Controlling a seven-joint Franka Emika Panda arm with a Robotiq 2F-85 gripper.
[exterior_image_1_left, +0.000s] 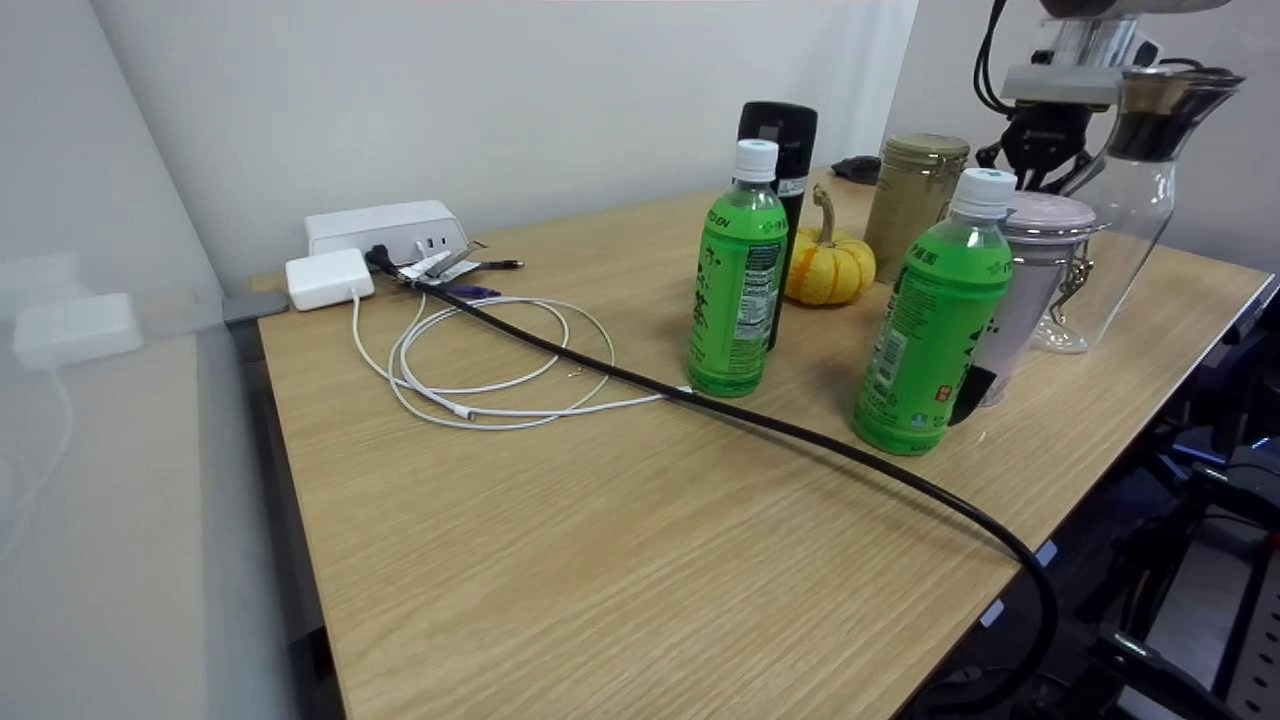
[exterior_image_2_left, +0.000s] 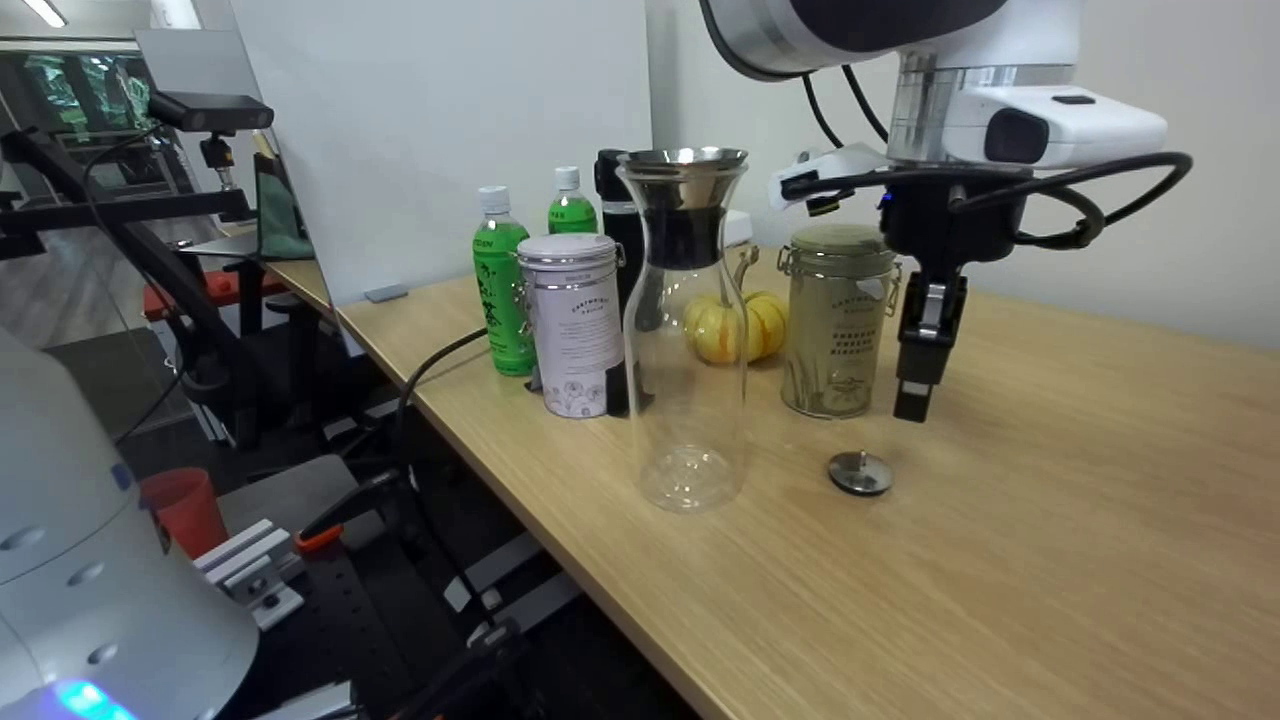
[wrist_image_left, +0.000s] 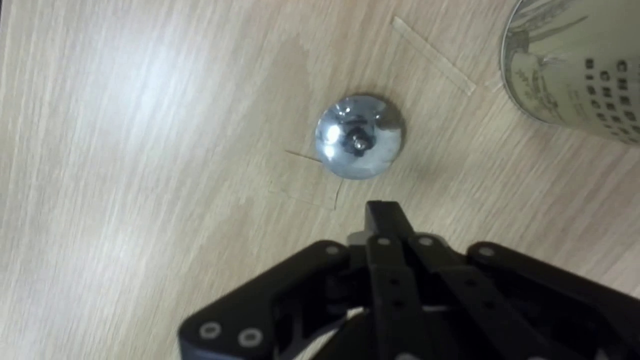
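Observation:
A round, shiny metal lid (wrist_image_left: 339, 159) with a small stem at its centre lies flat on the table, in the upper middle of the wrist view. Exterior view 2 shows the same lid (exterior_image_2_left: 859, 475) in front of the olive canister. My gripper is shut, its black fingers together and nothing between them. Its tips stand just below the lid in the wrist picture, apart from it. From exterior view 2 the gripper (exterior_image_2_left: 913, 402) hangs above the table, to the right of the lid. Exterior view 1 does not show the lid.
A glass carafe (exterior_image_2_left: 684, 396) with a metal collar stands left of the lid. The olive canister (exterior_image_2_left: 836, 324) is close behind it. A lilac canister (exterior_image_2_left: 573, 330), green bottles (exterior_image_1_left: 930, 324) and a small pumpkin (exterior_image_1_left: 830, 270) crowd further along. Bare table (exterior_image_2_left: 1080, 504) spreads to the right.

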